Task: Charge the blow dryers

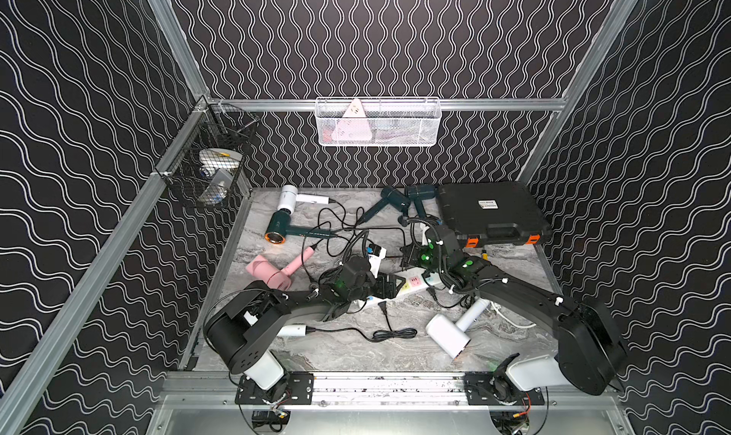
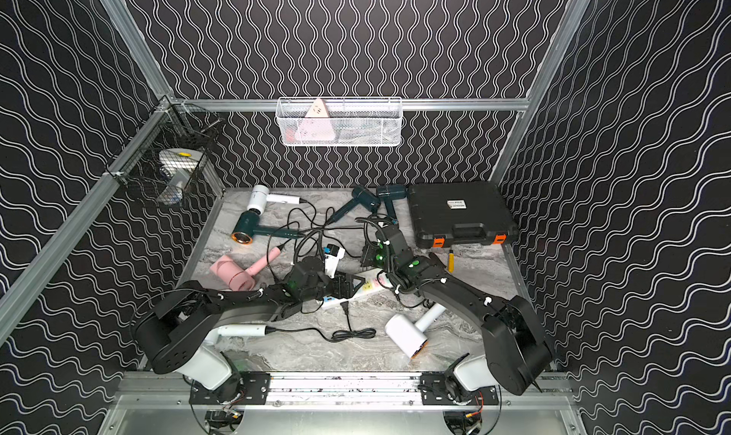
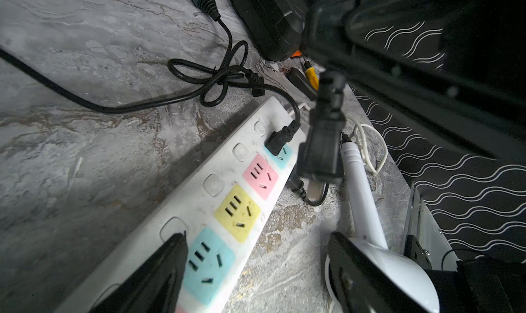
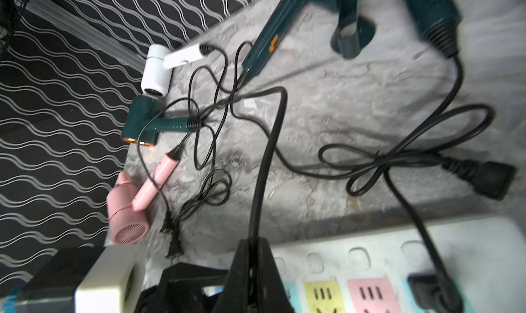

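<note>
My left gripper (image 1: 390, 286) stands open over the left end of the white power strip (image 3: 164, 241); its fingers frame the strip's sockets in the left wrist view. My right gripper (image 1: 411, 256) is raised above the strip, shut on a black cable (image 4: 255, 214) that runs up between its fingertips. A black plug (image 3: 320, 151) hangs below it in the left wrist view. Another black plug (image 3: 278, 142) sits in the far blue socket of the strip. Dark green, pink (image 4: 128, 220) and white (image 1: 449, 334) blow dryers lie around with their cables.
A black case (image 1: 495, 210) lies at the back right, beside a yellow-handled screwdriver (image 2: 450, 261). Looped cables crowd the middle behind the strip. A wire basket (image 1: 213, 157) hangs on the left wall, a white mesh basket (image 1: 396, 126) on the back wall.
</note>
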